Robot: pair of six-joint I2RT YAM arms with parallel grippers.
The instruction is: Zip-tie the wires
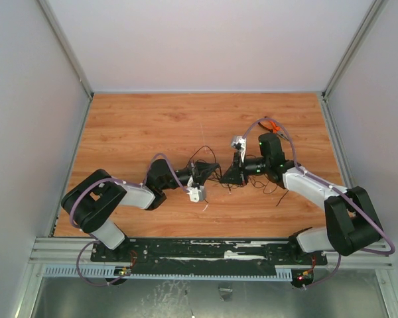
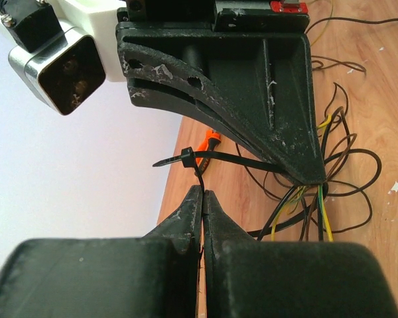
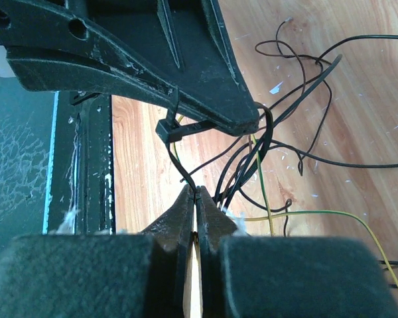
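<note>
Near the middle of the table in the top view, my left gripper and right gripper meet at a bundle of thin wires. A black zip tie runs from the bundle to its small square head in the left wrist view. From that head a thin strap goes down between the shut fingers of my left gripper. The zip tie head also shows in the right wrist view, with a strap running into my shut right gripper. How tightly the loop sits is hidden behind the fingers.
Orange-handled pliers lie at the back right of the table. Loose wire ends spread over the wood to the right of the bundle. The back and left of the tabletop are otherwise clear.
</note>
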